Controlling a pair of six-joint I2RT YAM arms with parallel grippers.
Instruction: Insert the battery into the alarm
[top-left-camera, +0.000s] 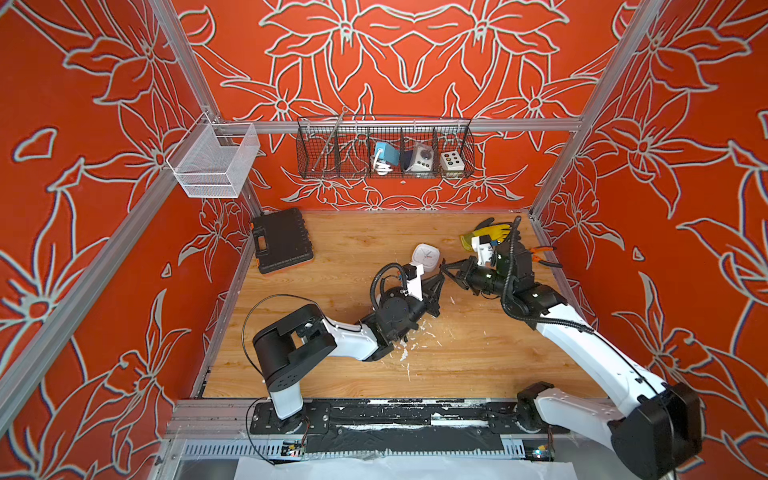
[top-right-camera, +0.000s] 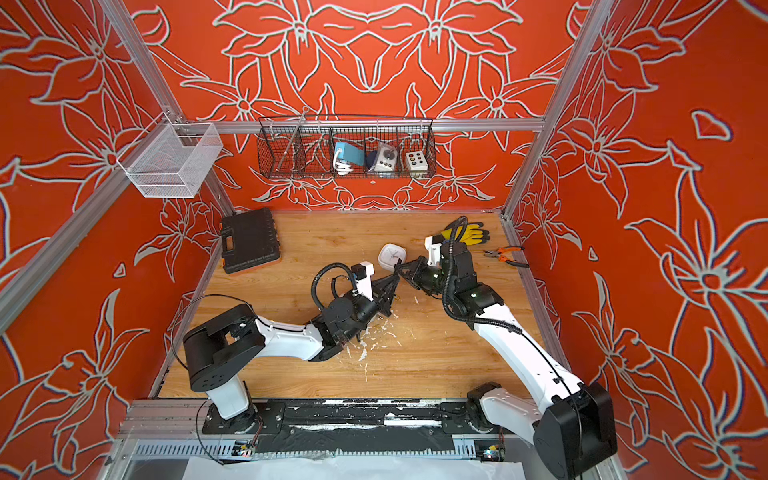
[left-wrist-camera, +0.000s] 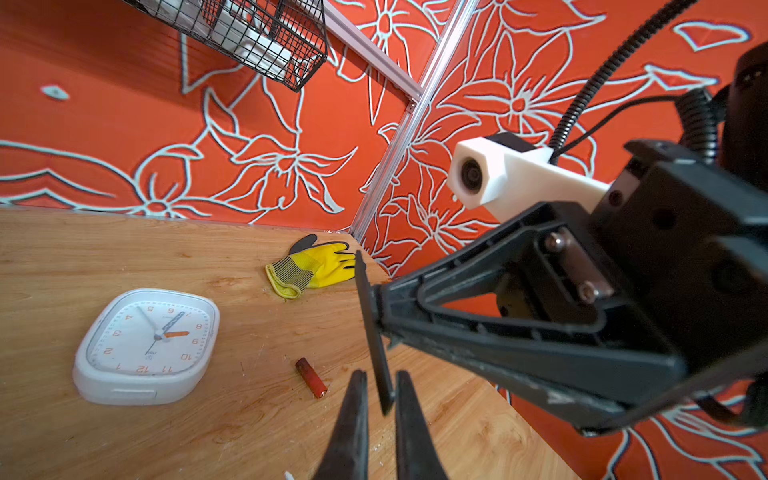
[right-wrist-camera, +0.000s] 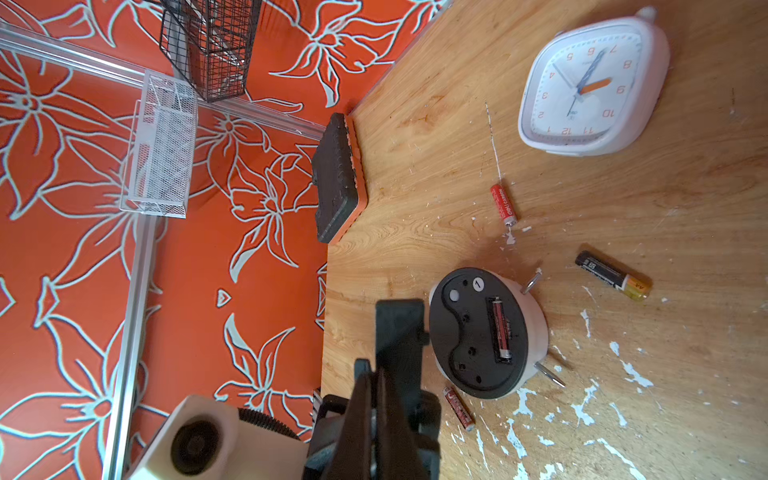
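Observation:
The round alarm (right-wrist-camera: 481, 336) lies back up in the right wrist view, its legs sticking out to one side. A red battery (right-wrist-camera: 501, 326) lies in its open compartment. My left gripper is shut, with no object seen in its grasp. My right gripper is also shut, holding the thin black battery cover. Their tips meet or nearly meet near the alarm; whether they touch I cannot tell. In the left wrist view the thin black battery cover, seen edge-on, overlaps the left fingertips. The arms hide the alarm in the top views.
Loose batteries lie around the alarm: one red (right-wrist-camera: 503, 205), one dark red (right-wrist-camera: 459, 408), one black and gold (right-wrist-camera: 611, 273). A square white clock (top-left-camera: 425, 257) stands behind. A black case (top-left-camera: 281, 240), yellow gloves (top-right-camera: 465, 233) and pliers (top-right-camera: 505, 254) edge the table.

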